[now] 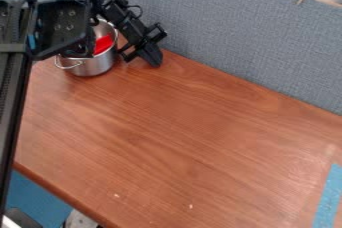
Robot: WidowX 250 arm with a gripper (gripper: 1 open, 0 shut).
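Observation:
A steel pot [87, 66] with wire handles stands at the back left corner of the wooden table, a red item [103, 45] inside it. My black gripper [152, 58] is low at the pot's right, close to the grey back panel; it looks shut, with nothing visible between its fingers. A dark part of the arm in the left foreground covers much of the pot.
The wooden table [187, 142] is clear across its middle and right. A grey padded panel [234, 42] runs along the back. A blue tape strip [330, 192] is at the right, and blue floor shows at the lower left.

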